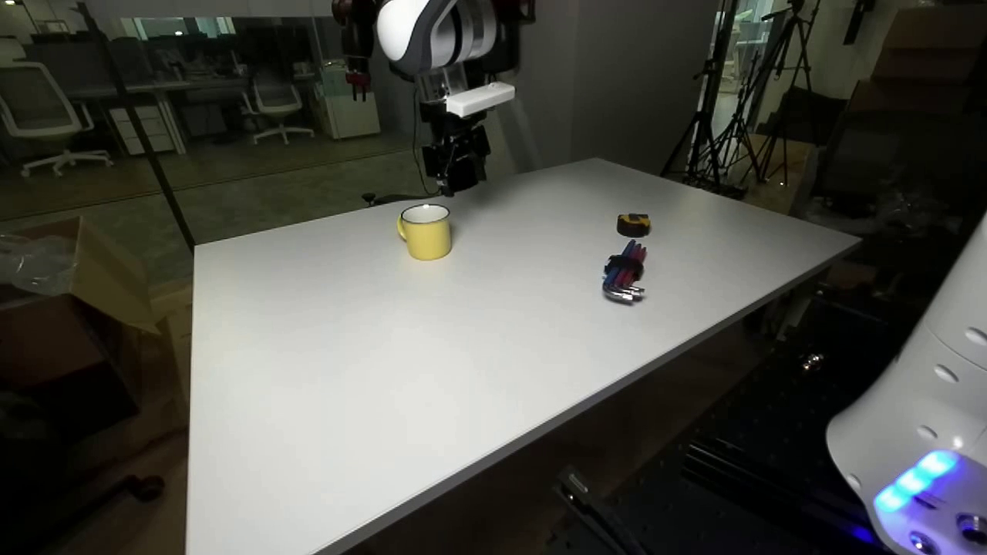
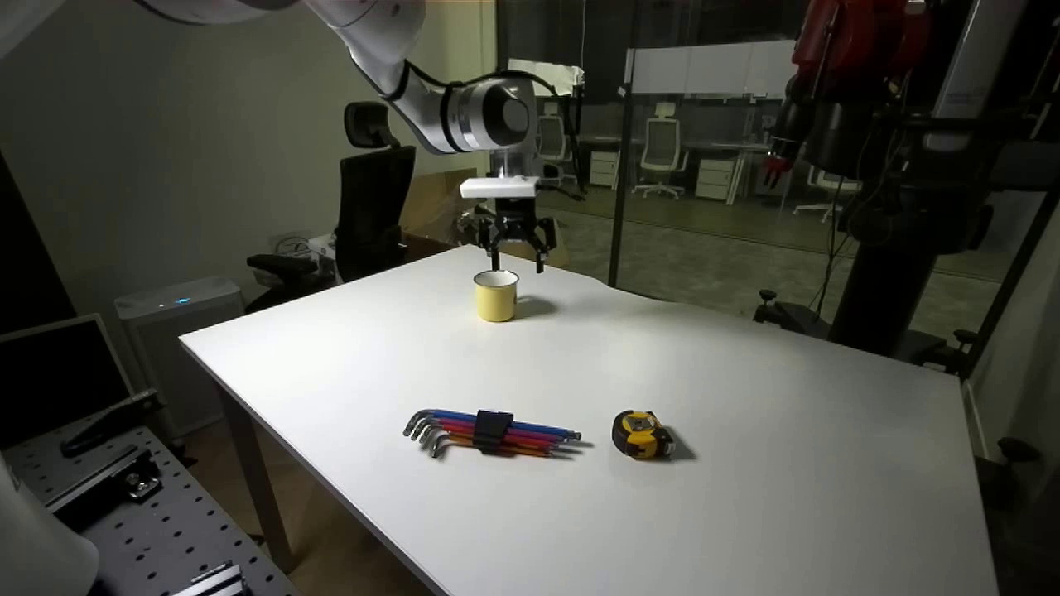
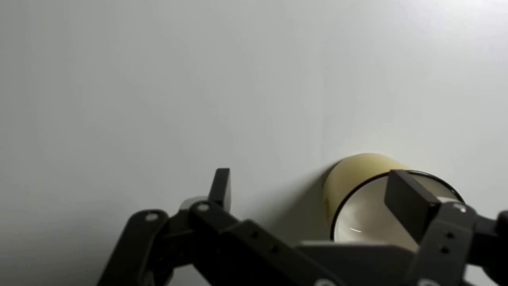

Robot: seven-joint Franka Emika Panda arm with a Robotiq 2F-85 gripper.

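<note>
A yellow mug (image 1: 426, 239) with a dark rim stands upright on the white table, its handle on the left in exterior view 1. My gripper (image 2: 517, 266) is open above the table, close to the mug and a little behind it in exterior view 2, with nothing held. From the wrist, the mug (image 3: 358, 177) shows at lower right, tilted by the viewing angle. One of my fingers (image 3: 410, 202) overlaps its mouth in that view, while the other finger lies to the left over bare table. Whether anything touches the mug cannot be seen; they look apart.
A bundle of coloured hex keys (image 2: 492, 433) lies on the table (image 2: 795, 497) well away from the mug. Beside it sits a black and yellow tape measure (image 2: 642, 435). The table around the mug is clear. Another dark robot arm (image 2: 874, 199) stands beyond the table's edge.
</note>
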